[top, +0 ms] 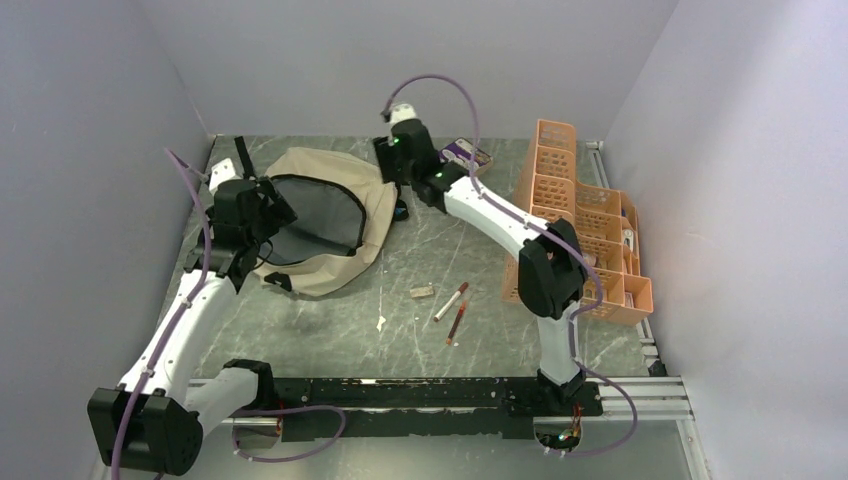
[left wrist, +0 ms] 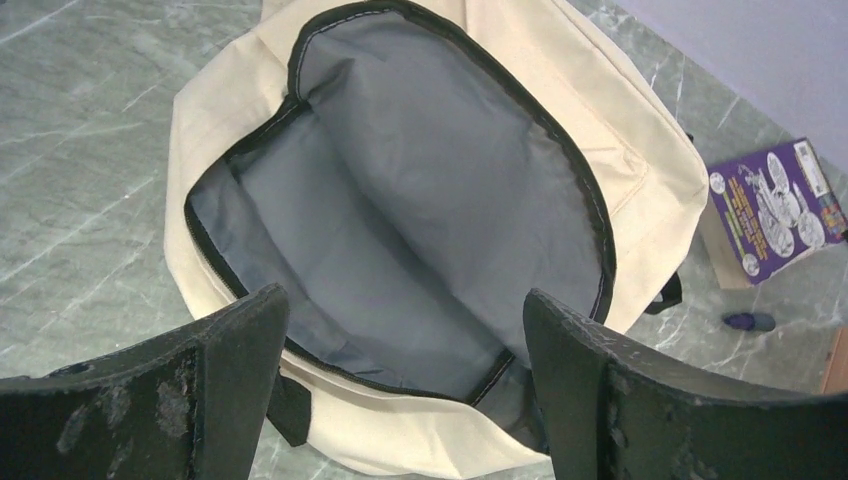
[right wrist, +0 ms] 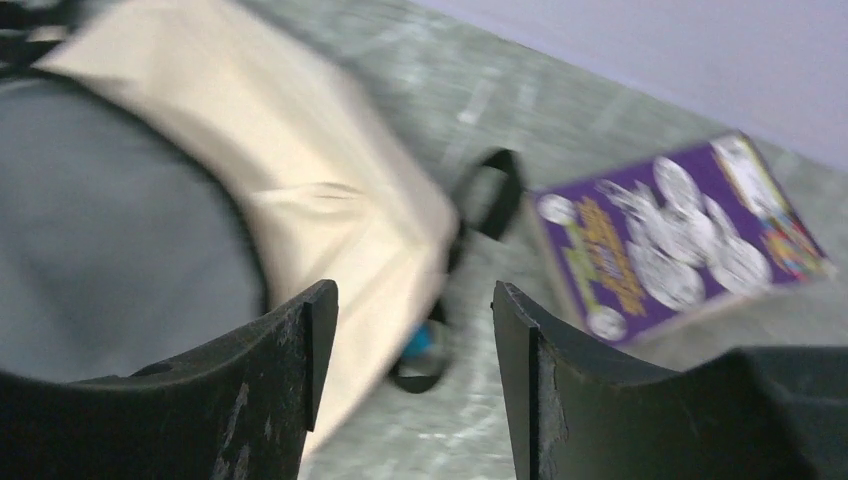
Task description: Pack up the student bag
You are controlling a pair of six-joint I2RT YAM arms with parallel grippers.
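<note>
A cream bag (top: 360, 200) with a grey lining (left wrist: 400, 220) lies spread at the back left, its dark zip around the grey panel. My left gripper hangs open over it, empty. My right gripper is open and empty, raised near the bag's back right edge. A purple printed book or box (right wrist: 680, 230) lies to the right of the bag, partly hidden by the right arm in the top view. The right wrist view is blurred.
Peach plastic baskets (top: 553, 160) stand on the right. Two pens (top: 450, 300) and a small pale block (top: 421, 292) lie on the middle of the table, which is otherwise mostly clear at the front.
</note>
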